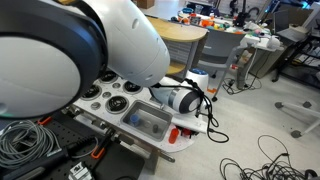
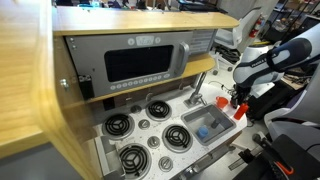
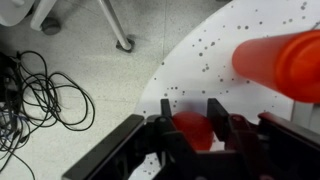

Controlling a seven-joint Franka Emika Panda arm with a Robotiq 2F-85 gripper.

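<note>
In the wrist view my gripper is shut on a small red object; only its rounded end shows between the dark fingers, so its full shape is hidden. It is over the rounded end of the white speckled counter. A larger orange-red object with a round end stands close by at the right, apart from the fingers. In exterior view 2 an upright red object is near the counter's front edge, and a red cup-like object is farther back. The arm's black wrist partly hides this area in exterior view 1.
A sink with a blue item in it lies beside the gripper's area, with stove burners beyond. A microwave stands behind. Loose black cables lie on the floor past the counter's edge.
</note>
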